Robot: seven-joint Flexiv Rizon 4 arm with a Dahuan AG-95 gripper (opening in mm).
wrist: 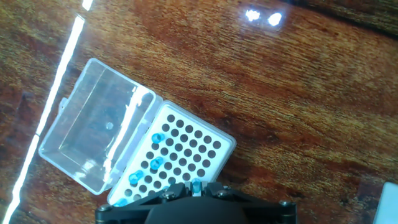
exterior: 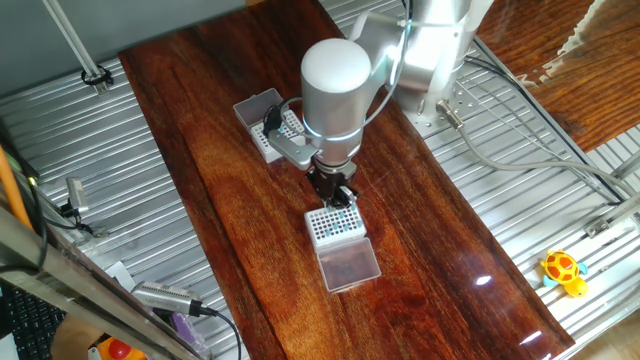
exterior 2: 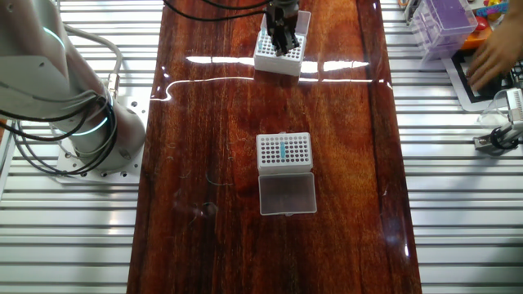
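A white tip box with rows of round holes lies on the wooden table, its clear lid folded open. Several blue tips, among them one blue tip, stand in its holes. Low over this box hangs my gripper, its fingertips at the edge of the hole grid. Another blue tip shows right at the fingertips; whether they grip it cannot be made out. In exterior view 1 the gripper is at the box's arm-side edge. A second box has a short blue row in its grid.
The second box's open lid lies flat beside it. Bare table surrounds both boxes. A toy turtle sits off the table at the right, and a cable runs over the metal slats near the arm's base.
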